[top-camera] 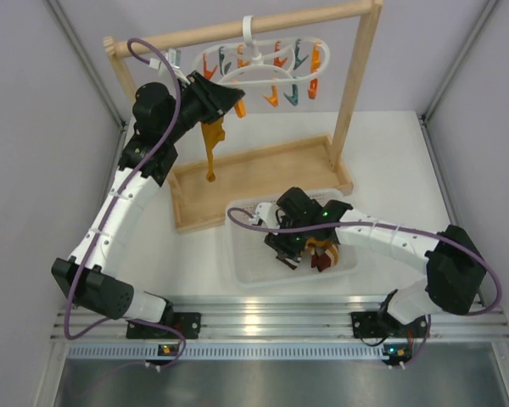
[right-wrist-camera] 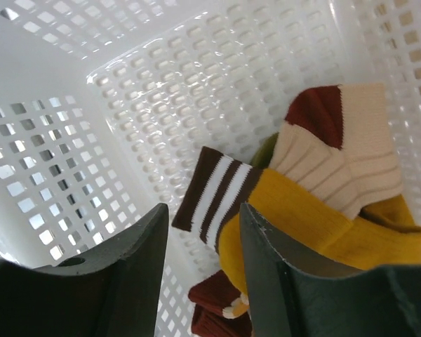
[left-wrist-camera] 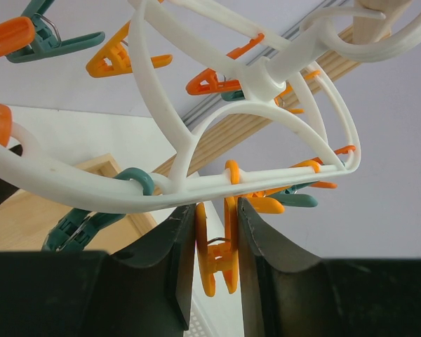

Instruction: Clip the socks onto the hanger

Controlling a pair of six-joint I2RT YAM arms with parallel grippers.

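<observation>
A white clip hanger (top-camera: 318, 64) with orange and teal clips hangs from a wooden rail. My left gripper is shut on an orange clip (left-wrist-camera: 207, 270) beneath its front bar. An orange sock (top-camera: 209, 144) hangs below that gripper in the top view. My right gripper is open over the white basket (right-wrist-camera: 161, 91), above socks: a yellow one with brown-white striped cuff (right-wrist-camera: 288, 210) and a cream one with maroon patch (right-wrist-camera: 358, 140). No sock is between its fingers.
The wooden stand's tray (top-camera: 187, 203) lies behind the basket. The floor right of the basket is clear.
</observation>
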